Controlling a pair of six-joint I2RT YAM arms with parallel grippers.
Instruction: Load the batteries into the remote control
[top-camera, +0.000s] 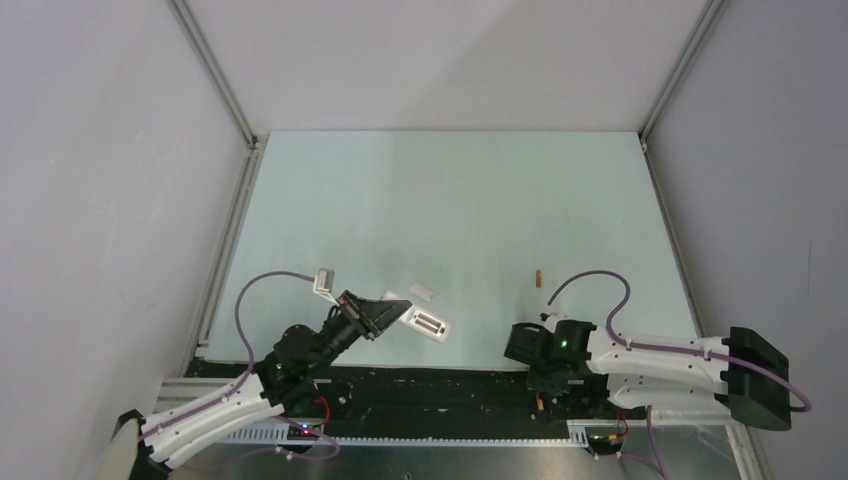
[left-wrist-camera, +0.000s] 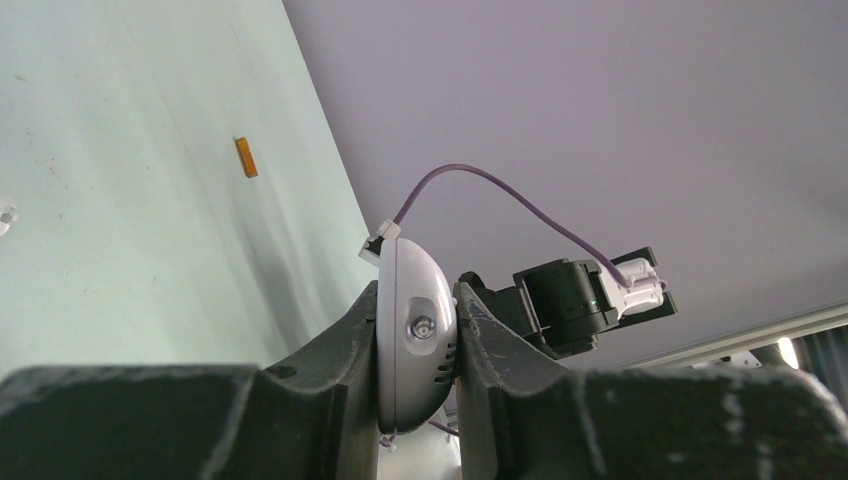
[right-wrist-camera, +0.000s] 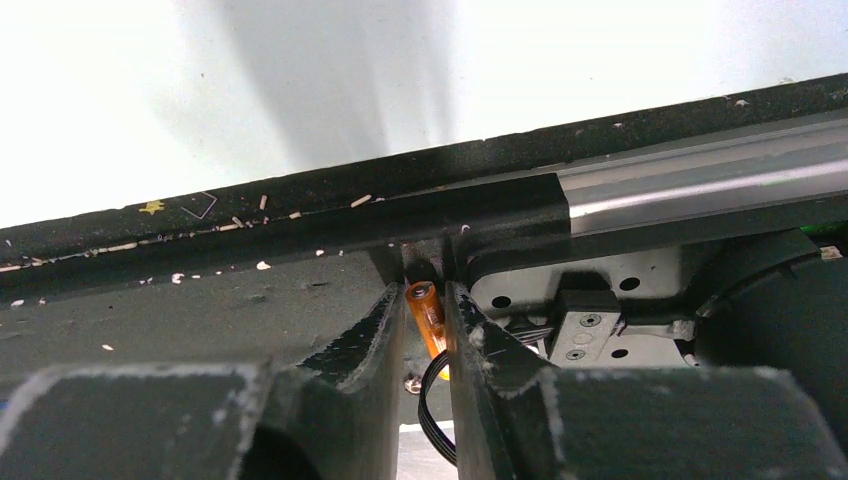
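Observation:
The white remote control (top-camera: 437, 330), its battery compartment facing the top camera and empty, is gripped by my left gripper (top-camera: 404, 306). End-on in the left wrist view, the remote (left-wrist-camera: 412, 345) fills the gap between the fingers. One orange battery (top-camera: 538, 279) lies on the table's right side. A second orange battery (right-wrist-camera: 428, 318) is in the dark channel beyond the front edge, between the fingertips of my right gripper. Those fingers stand a little apart, close along the battery's sides; whether they clasp it is unclear.
A small white cover (top-camera: 422, 291) lies on the table (top-camera: 450, 200) behind the remote. Black cable (right-wrist-camera: 428, 410), a metal rail (right-wrist-camera: 700, 185) and a mounting plate crowd the right fingers. The table's back is clear.

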